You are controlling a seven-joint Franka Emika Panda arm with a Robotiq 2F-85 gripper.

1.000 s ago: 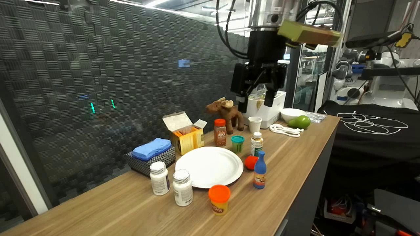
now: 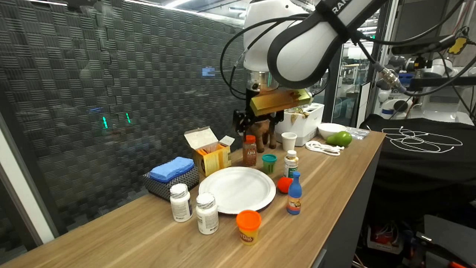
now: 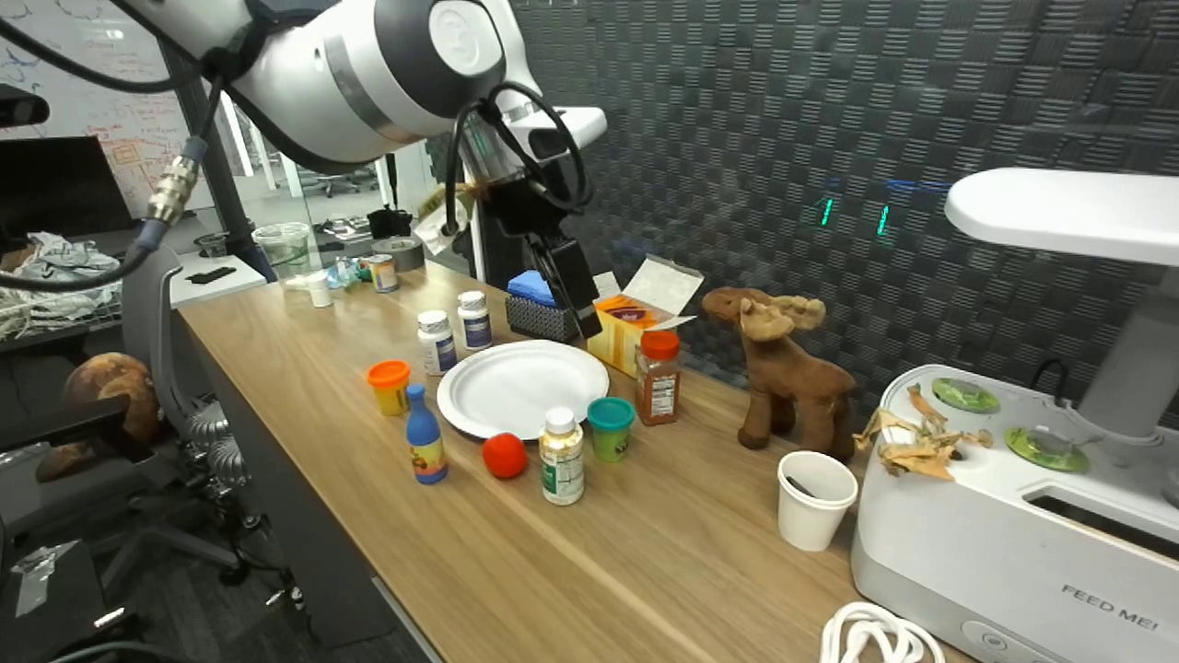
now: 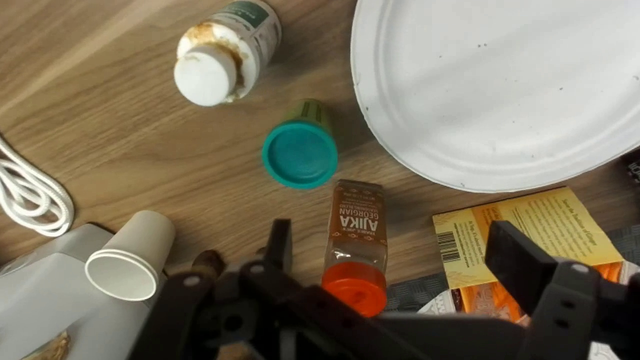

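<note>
My gripper stands open, its two black fingers wide apart in the wrist view, with nothing held between them. Within that gap, farther down toward the table, the Ajika spice bottle [image 4: 358, 240] shows its red cap and brown label. The bottle [image 2: 249, 154] stands upright on the wood in exterior view 1, and the gripper is above and close to it. Beside the bottle are the teal-lidded tub [image 4: 300, 154] and the yellow tea box [image 4: 528, 234], its flaps raised. A white plate [image 3: 522, 387] lies next to them.
Near the arm stand a brown moose toy [image 3: 790, 370] and a paper cup [image 3: 815, 503]. A white-capped bottle [image 3: 561, 459], a red ball [image 3: 505, 455] and a blue bottle [image 3: 425, 436] stand around the plate. The front strip of the table is clear.
The arm has come down and toward the left in exterior view 1, from above the white planter to near the spice bottle. The objects on the table have not moved.
</note>
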